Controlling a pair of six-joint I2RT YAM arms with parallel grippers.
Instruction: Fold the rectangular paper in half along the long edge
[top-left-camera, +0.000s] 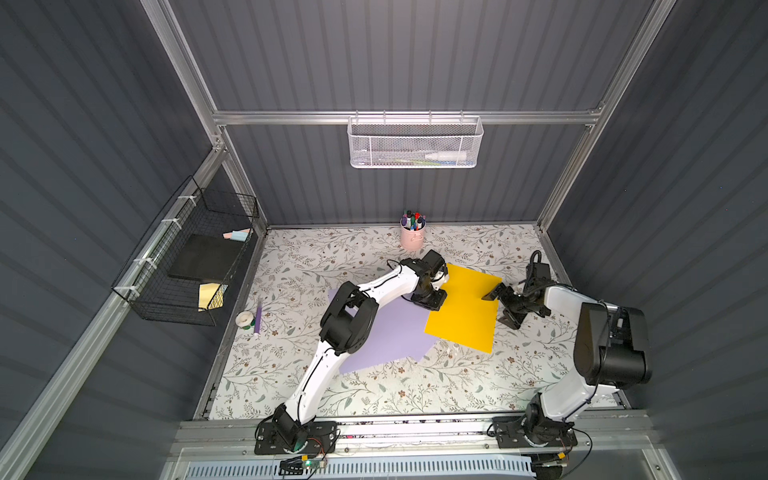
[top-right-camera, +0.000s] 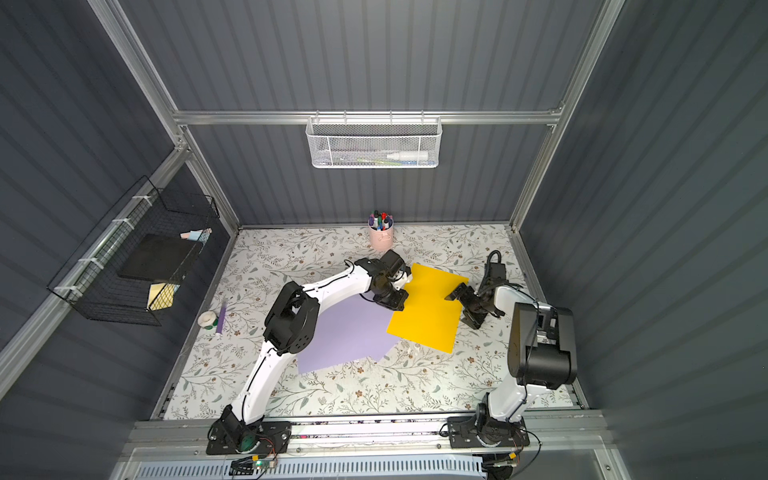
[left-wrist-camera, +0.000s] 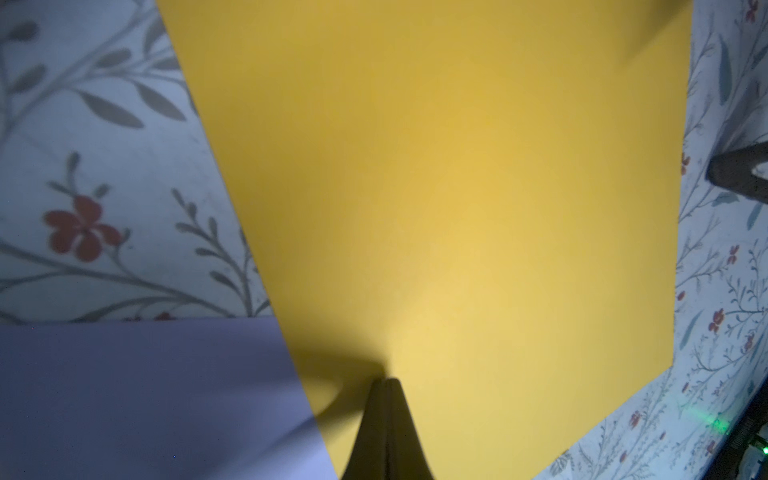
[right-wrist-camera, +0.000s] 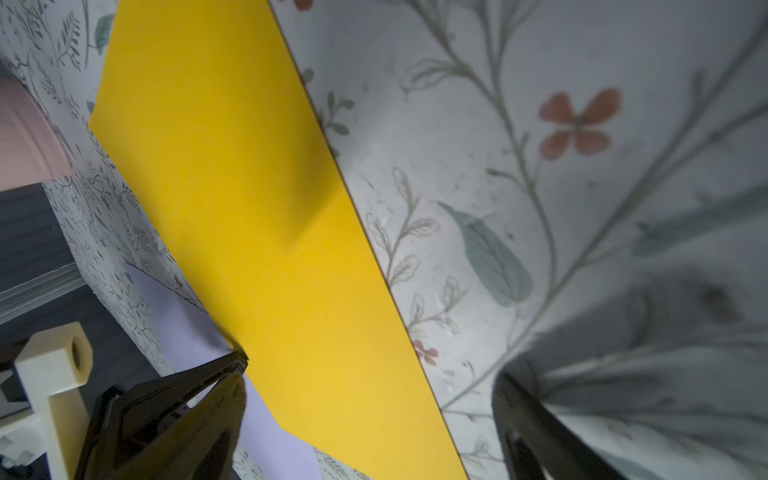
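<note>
A yellow paper (top-left-camera: 468, 312) lies flat on the floral table, its left side overlapping a purple sheet (top-left-camera: 384, 336). My left gripper is shut, its tips over the yellow paper close to its left edge; nothing shows between them, and contact with the paper cannot be made out. At the paper's right edge my right gripper stands open, one finger (right-wrist-camera: 200, 408) over the yellow sheet and the other finger (right-wrist-camera: 512, 400) over the bare table. The paper's right edge runs between those fingers.
A pink cup of markers (top-left-camera: 412, 237) stands behind the papers. Far left lie a purple marker (top-left-camera: 257, 317) and a roll of tape (top-left-camera: 244, 320). A wire basket (top-left-camera: 192, 264) hangs on the left wall. The front table is clear.
</note>
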